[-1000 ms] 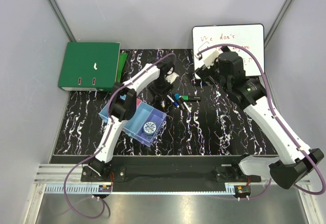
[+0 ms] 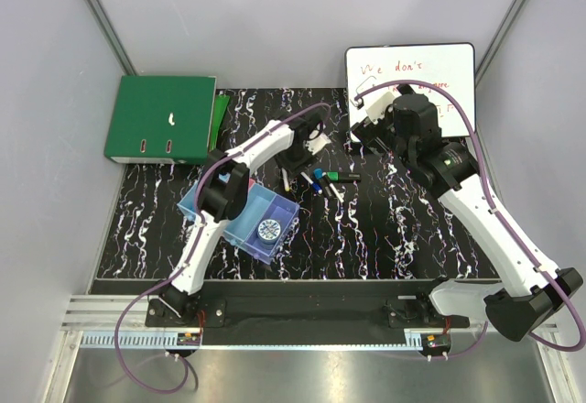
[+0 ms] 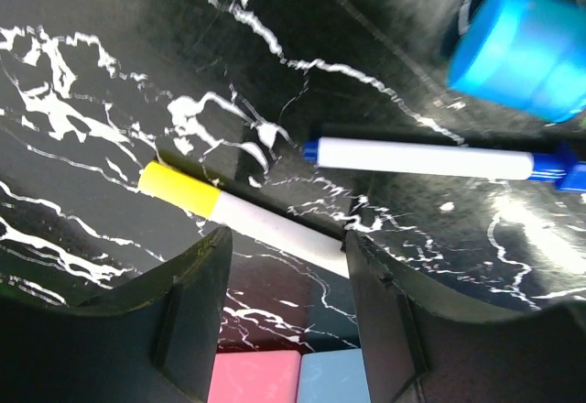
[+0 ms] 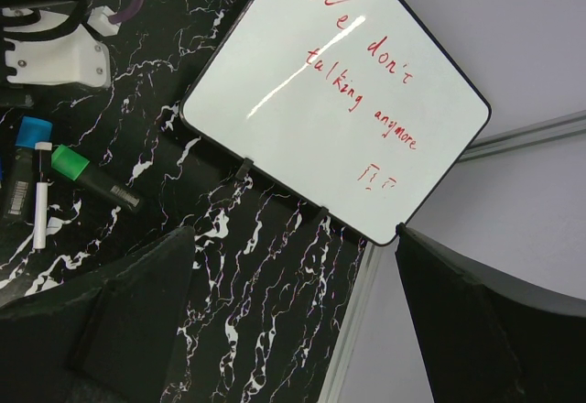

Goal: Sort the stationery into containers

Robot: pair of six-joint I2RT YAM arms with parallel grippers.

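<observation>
A white marker with a yellow end [image 3: 261, 224] lies slantwise on the dark marbled table in the left wrist view. My left gripper is part open there; the marker crosses the space by its fingertips, its white end meeting the right fingertip in view. Whether they touch cannot be told. Above it lies a white pen with blue ends [image 3: 421, 157], near a large blue cap [image 3: 522, 53]. From above, the blue divided container [image 2: 245, 226] holds a round white-faced item [image 2: 268, 230]. My right gripper stands open and empty, facing the whiteboard.
A green-capped marker [image 4: 96, 179], a blue-capped black marker [image 4: 23, 169] and a slim white pen [image 4: 41, 197] lie close together. The whiteboard [image 2: 412, 73] leans at the back right, a green folder [image 2: 160, 119] at the back left. The table's front right is clear.
My left gripper has shifted slightly right and away from the container. More of a white marker shows beside it, left of where a marker's tip showed before. The right arm is still.
</observation>
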